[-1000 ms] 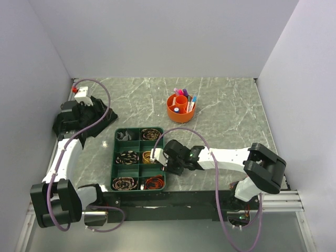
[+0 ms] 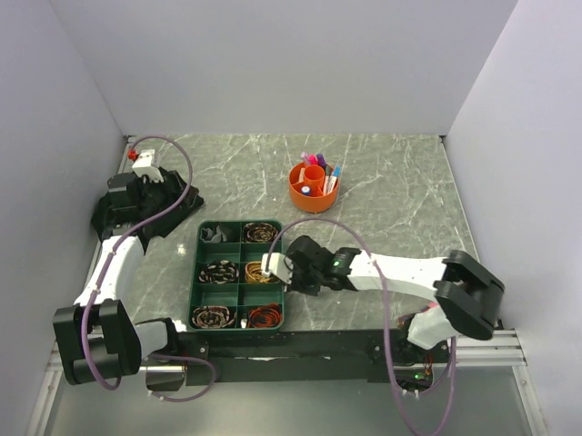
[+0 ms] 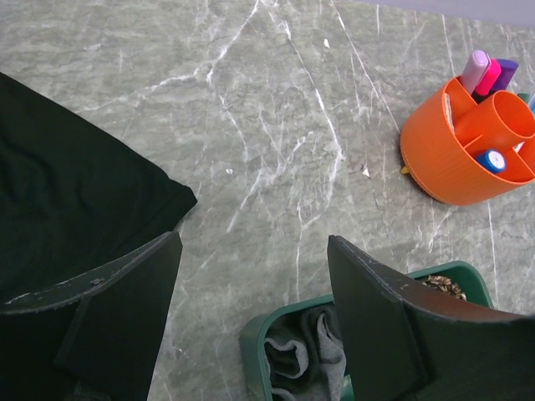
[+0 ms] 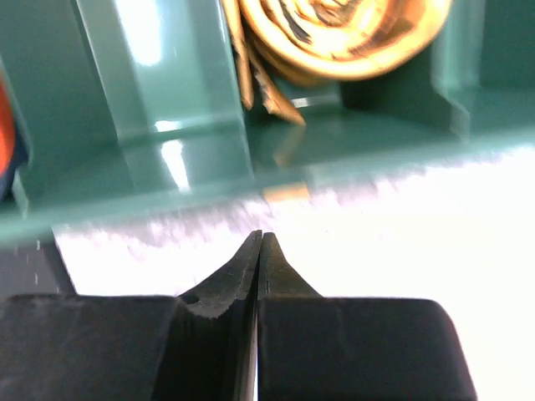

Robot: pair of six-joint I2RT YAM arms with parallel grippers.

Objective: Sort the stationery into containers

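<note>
A green divided tray point(image 2: 218, 294) holds coiled cords and grey cloth in its compartments; a yellow coil point(image 4: 343, 33) shows up close in the right wrist view. An orange pen cup point(image 2: 314, 200) with markers stands at the back centre. My left gripper is open over the table at the left, beside the dark cloth, with nothing between its fingers in its wrist view. My right gripper is shut, nothing between its fingers, just outside the tray's right side.
A dark cloth point(image 3: 84, 175) lies at the far left, partly under the left arm. The back right of the marble table point(image 2: 400, 182) is clear. Walls enclose the back and both sides.
The right arm has shifted slightly, its rear part further right than about a second ago, with the wrist still beside the tray. The left arm looks nearly unchanged.
</note>
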